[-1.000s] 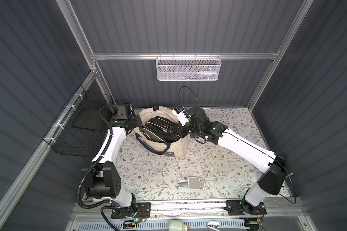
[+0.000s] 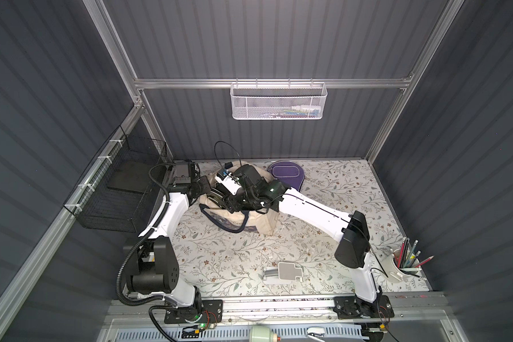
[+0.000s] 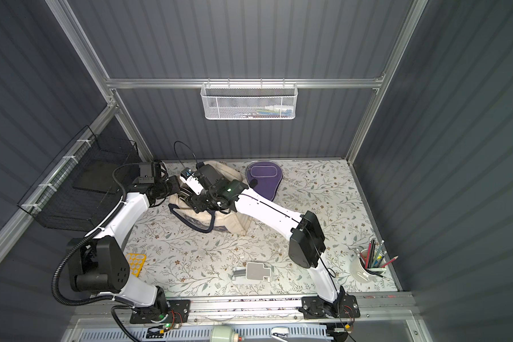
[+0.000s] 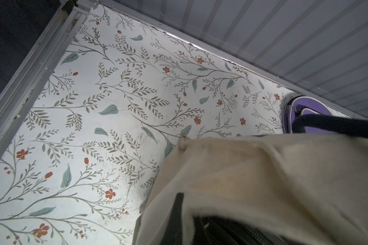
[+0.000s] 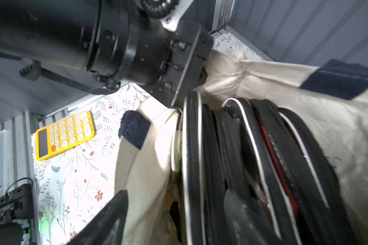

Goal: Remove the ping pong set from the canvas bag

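Note:
The cream canvas bag (image 2: 265,225) stands at back centre, packed with upright black zipped cases (image 5: 216,163) with white and red piping, plus a pale green edge. My left gripper (image 2: 204,185) is at the bag's left rim, its fingers mostly hidden by cream fabric in the left wrist view. My right gripper reaches over the cases from the right, fingers apart, one over the bag's near side, the other among the cases. A purple case (image 3: 263,171) lies behind the bag to the right.
A yellow calculator (image 5: 65,134) lies at left. A wire basket (image 2: 119,193) hangs on the left wall, a white one (image 2: 276,105) at back. A pencil cup (image 3: 362,270) stands front right; a pale grey item (image 2: 290,270) lies front centre.
My right arm has swung left over the bag's opening and now covers much of the cases in the top left view. My left gripper has shifted slightly.

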